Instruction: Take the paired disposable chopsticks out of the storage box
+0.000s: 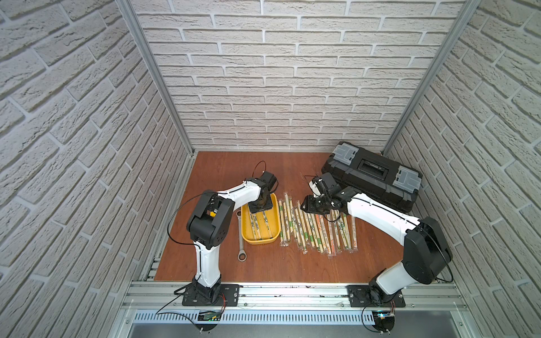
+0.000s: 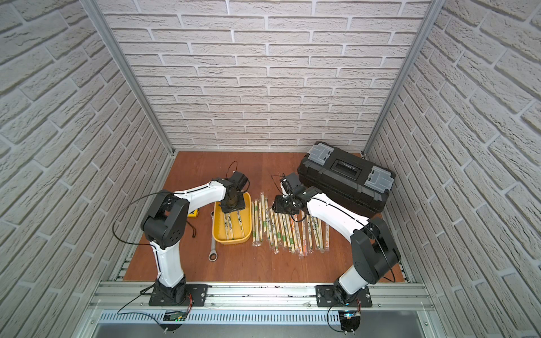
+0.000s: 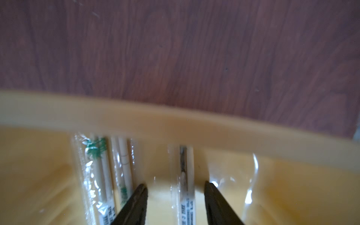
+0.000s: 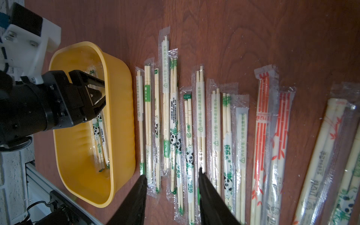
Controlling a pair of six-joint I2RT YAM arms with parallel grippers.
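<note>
Inside the yellow storage box [image 1: 259, 236] lie several wrapped chopstick pairs, printed with pandas and green. My left gripper is open, low inside the box, its fingers either side of a single wrapped pair [image 3: 187, 208]; two more wrapped items [image 3: 100, 176] lie to its left, slightly blurred. My right gripper stands open with empty fingers over the rows of wrapped chopsticks [image 4: 261, 150] on the wooden table, right of the box.
A black toolbox [image 1: 372, 174] fills the back right. A wrench [image 1: 241, 253] lies along the box's left side, and a yellow object is partly hidden behind the left arm. Bare table [image 1: 265, 270] shows at the front and back left.
</note>
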